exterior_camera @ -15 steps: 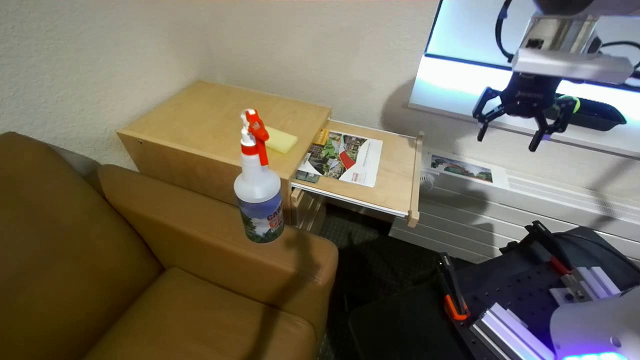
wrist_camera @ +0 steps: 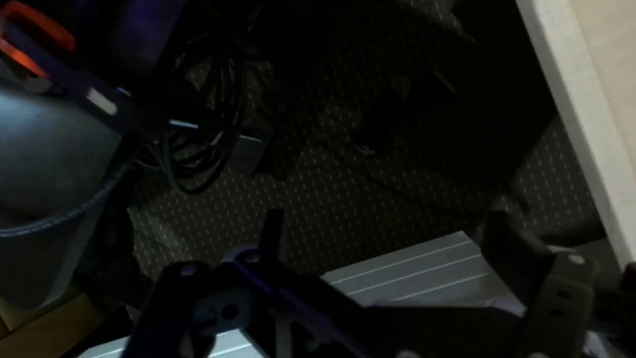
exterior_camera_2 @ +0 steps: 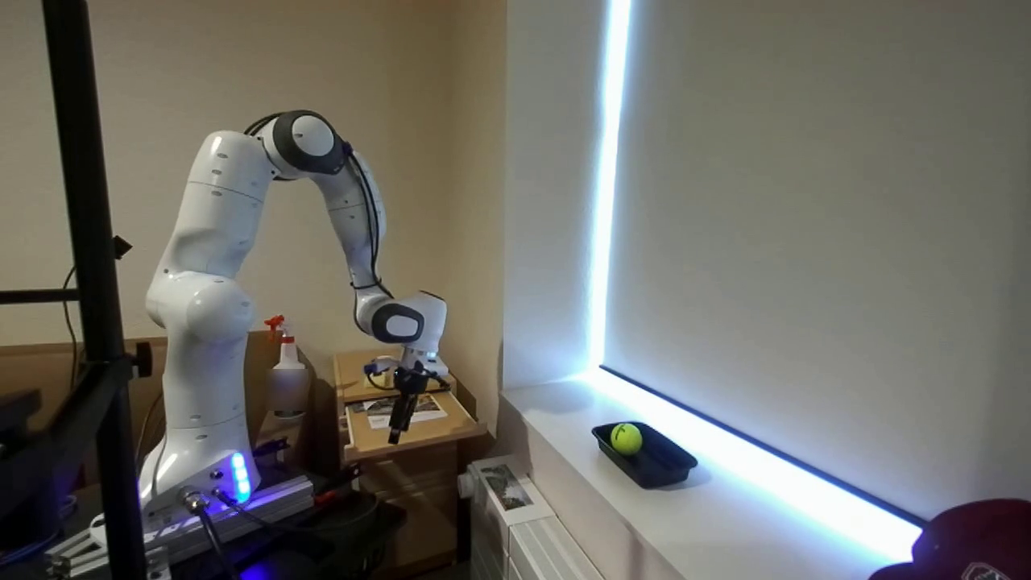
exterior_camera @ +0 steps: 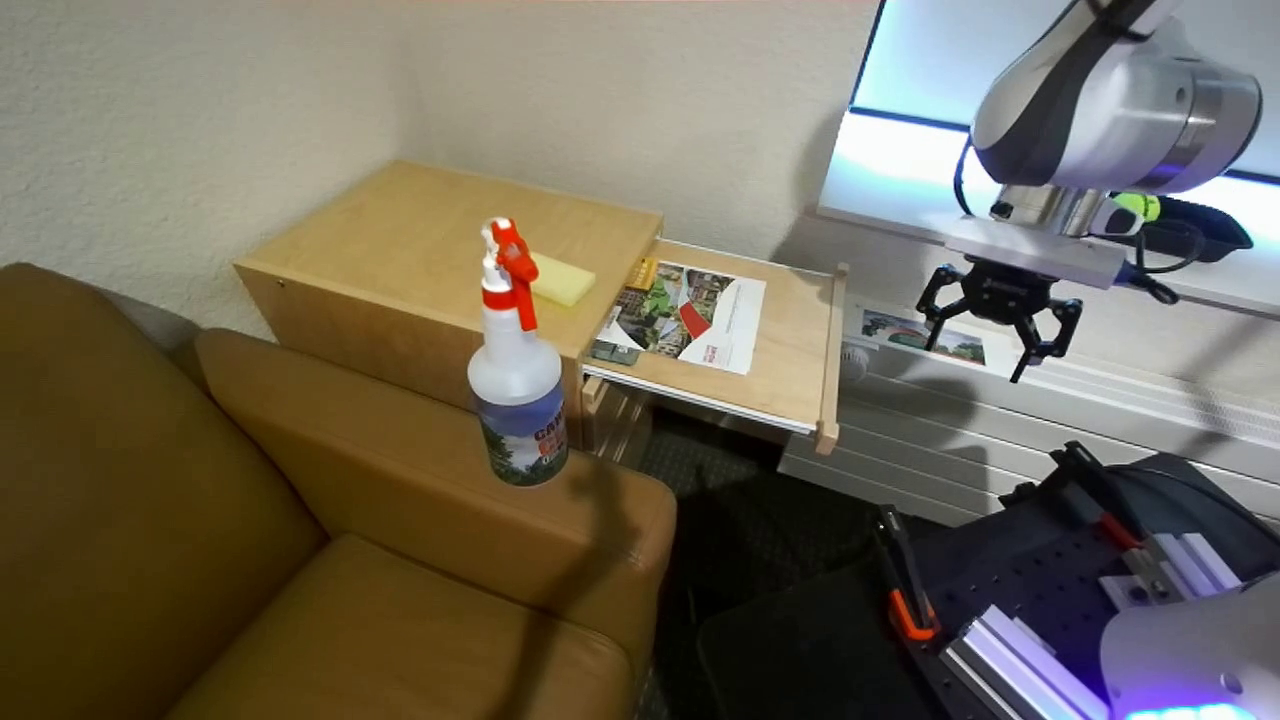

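Note:
My gripper (exterior_camera: 974, 360) hangs in the air to the right of the pulled-out drawer (exterior_camera: 786, 312), its two black fingers spread wide with nothing between them. In the wrist view the open fingers (wrist_camera: 273, 235) frame dark carpet and a grey ribbed radiator (wrist_camera: 411, 268). The drawer's front edge (wrist_camera: 572, 101) runs along the right side of that view. Inside the drawer lies a printed sheet (exterior_camera: 720, 342). A yellow sponge (exterior_camera: 560, 280) rests on the cabinet top (exterior_camera: 420, 228). On the couch arm a white spray bottle with a red trigger (exterior_camera: 510, 372) stands upright.
A black tray (exterior_camera_2: 667, 462) holding a yellow-green ball (exterior_camera_2: 626, 439) sits on the windowsill (exterior_camera_2: 561, 425). Below the gripper, a picture card (exterior_camera: 924, 337) lies on the radiator top. Clamps (exterior_camera: 908, 576) and rails stand around the robot's base.
The arm has come lower and a little to the left, toward the drawer side, with its fingers still apart. Drawer, sheet, sponge and bottle have stayed put.

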